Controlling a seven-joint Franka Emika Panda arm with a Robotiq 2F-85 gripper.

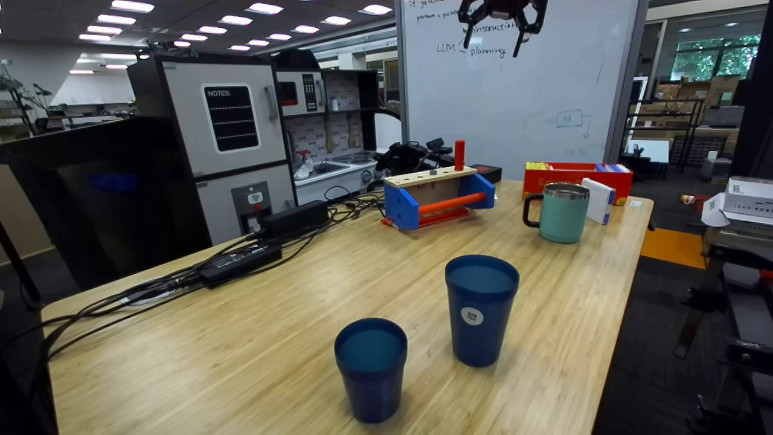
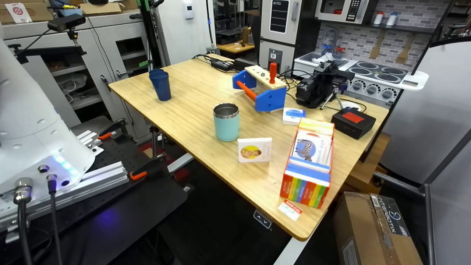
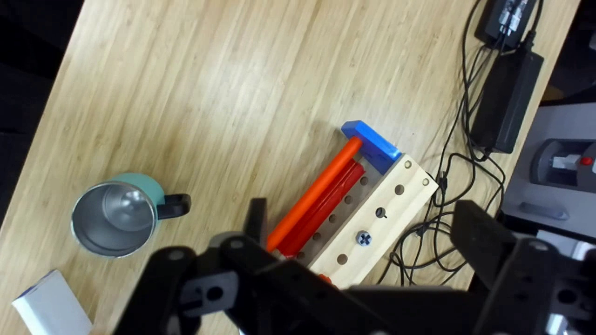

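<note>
My gripper (image 1: 493, 47) hangs high above the table, open, its fingers wide apart with nothing between them. Beneath it in the wrist view lies the wooden toy bench with blue ends (image 3: 391, 215), an orange rod along its side; the gripper hides its lower end. A teal mug (image 3: 142, 192) with a black handle stands upright to the left of the bench. Two dark blue cups are upright near the camera in exterior view 1: a taller cup (image 1: 482, 312) and a shorter cup (image 1: 371, 373). The gripper touches none of these.
A red box of thin books (image 2: 307, 165) and a small white box (image 2: 255, 150) stand near the mug. Black cables and a power adapter (image 3: 505, 100) run along the far edge. A black device (image 2: 353, 122) sits at a corner. Mid-table is clear.
</note>
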